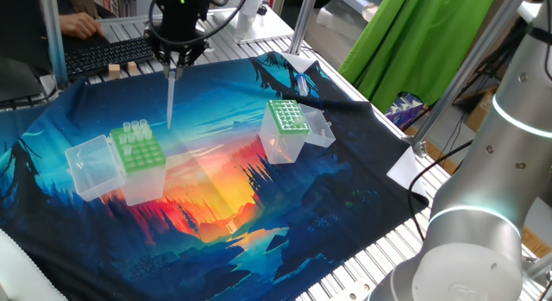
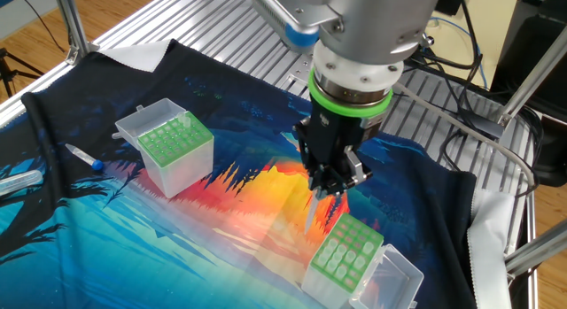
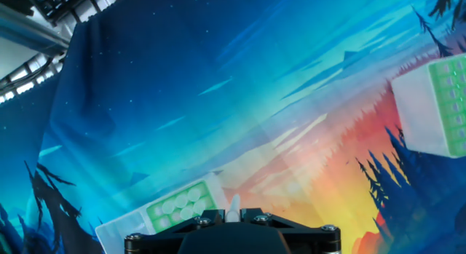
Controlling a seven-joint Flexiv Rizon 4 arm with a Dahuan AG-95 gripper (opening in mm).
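Note:
A slender, translucent pipette tip [image 1: 170,103] hangs point-down from my gripper [image 1: 173,66], which is shut on its upper end. In exterior view 2 the same tip [image 2: 312,213] shows above the cloth, beside a box with a green rack [image 2: 345,251]. Several tips stick up from that rack, and its clear lid lies open. From exterior view 1 this box [image 1: 143,184] is at the left. The other green-racked box [image 1: 283,144] sits to the right, lid also open. In the wrist view, the held tip [image 3: 233,208] pokes out between the fingers.
A printed cloth [image 1: 216,215] covers the table, with bare room between the boxes. Near one box lies a blue-capped pen [image 2: 85,157]; a clear tube-like object [image 2: 19,182] lies farther left. A keyboard [image 1: 108,57] and a person's hand [image 1: 78,25] are beyond the table edge.

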